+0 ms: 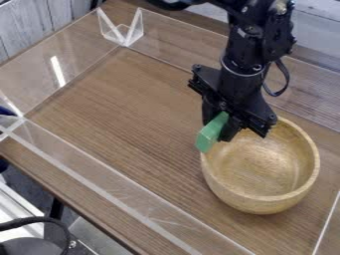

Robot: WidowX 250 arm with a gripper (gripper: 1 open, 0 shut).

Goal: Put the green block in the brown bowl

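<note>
The green block hangs below my black gripper, which is shut on its upper part. Part of the block is hidden by the fingers. It is at the upper left rim of the brown bowl, overlapping that rim in the view. Whether block and rim touch, I cannot tell. Nothing lies inside the part of the bowl that shows, on the right side of the table.
A clear plastic piece stands at the back left. The wooden table is bare across its middle and left. Clear strips run along its edges. A black cable lies at the lower left corner.
</note>
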